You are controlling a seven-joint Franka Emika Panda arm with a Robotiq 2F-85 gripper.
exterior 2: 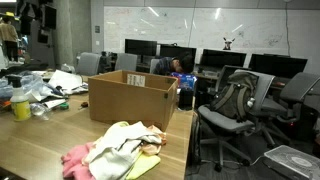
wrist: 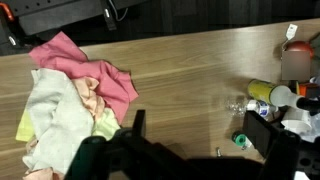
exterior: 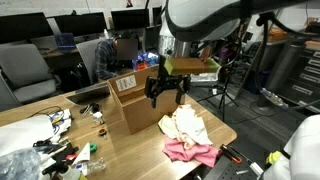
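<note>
My gripper (exterior: 167, 98) hangs open above the table, with nothing between its fingers. In the wrist view its dark fingers stand wide apart over bare wood. A loose heap of cloths lies on the table: a pink cloth (wrist: 70, 58), a white cloth (wrist: 55, 125) and a yellow one (wrist: 106, 124) partly under the others. The heap is to the left of the gripper in the wrist view, apart from it. A cardboard box (exterior 2: 118, 101) with an open top stands behind the heap; its floor is hidden.
Bottles and small items, including a yellow-labelled bottle (exterior 2: 20, 104), crowd one side of the table, near a clear plastic bag (exterior: 22, 164). Bare wood (exterior: 135, 150) lies between clutter and cloths. Office chairs (exterior 2: 218, 128) and monitors stand beyond.
</note>
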